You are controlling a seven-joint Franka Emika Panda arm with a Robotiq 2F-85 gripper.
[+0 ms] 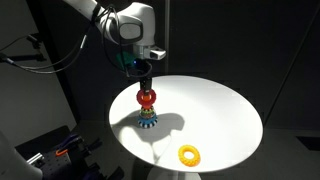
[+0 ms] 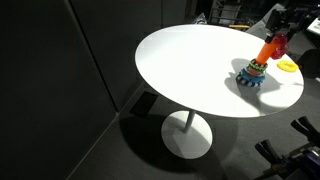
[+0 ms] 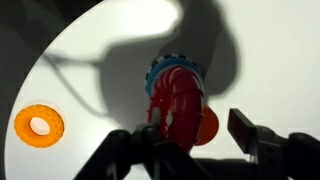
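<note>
A stacking toy (image 1: 148,117) with an orange post (image 2: 267,51) and several coloured rings stands on the round white table. At its top, a red ring (image 1: 147,98) stands on edge, beside the orange post rather than around it. My gripper is over the toy, fingers pointing down. In the wrist view the red ring (image 3: 179,100) lies between the fingers, close to the left one, with a gap to the right finger (image 3: 243,130). The fingers look partly open. Whether the left finger touches the ring is hidden. A yellow-orange ring (image 1: 189,155) lies flat near the table's edge.
The white table (image 1: 210,110) is otherwise bare, with wide free room to the toy's right in exterior view 1. Its curved edge passes close to the yellow-orange ring. Dark floor surrounds it.
</note>
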